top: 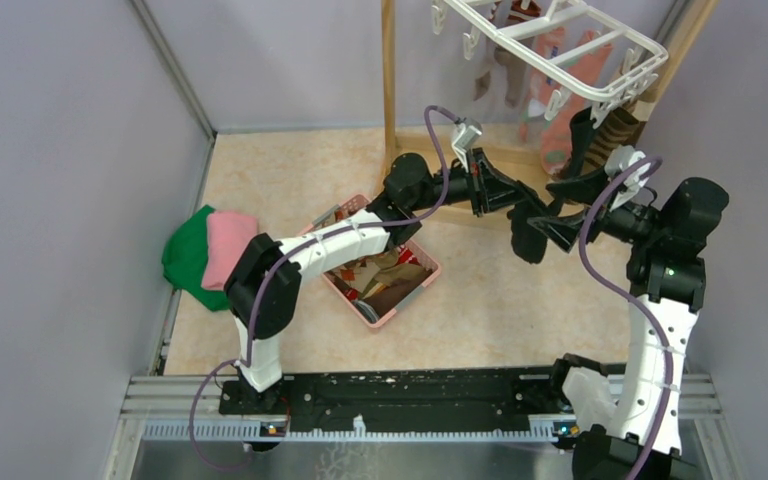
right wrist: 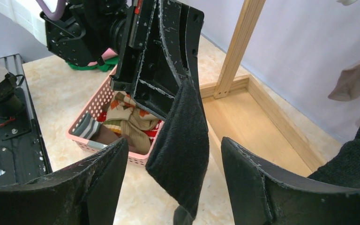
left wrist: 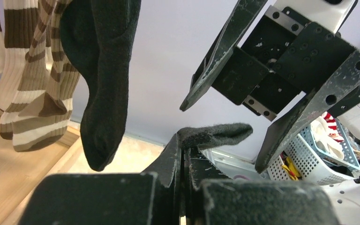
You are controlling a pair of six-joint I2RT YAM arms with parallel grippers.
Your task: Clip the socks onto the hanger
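A dark grey sock (top: 529, 238) hangs from my left gripper (top: 520, 196), whose fingers are shut on it; in the right wrist view the sock (right wrist: 183, 147) droops from the left fingertips. My right gripper faces it with its fingers apart, and the sock hangs in the gap between them without visible grip. In the left wrist view the right gripper spreads beyond the sock's edge (left wrist: 215, 135). The white clip hanger (top: 560, 75) is at the upper right. From it hang a dark sock (left wrist: 108, 89), striped socks (left wrist: 33, 93) and pink socks (top: 572, 105).
A pink basket (top: 423, 293) of socks stands on the table behind the left arm. A wooden frame (top: 390, 75) rises near the hanger. Green (top: 186, 248) and pink cloths (top: 230, 245) lie at the left. The front right of the table is clear.
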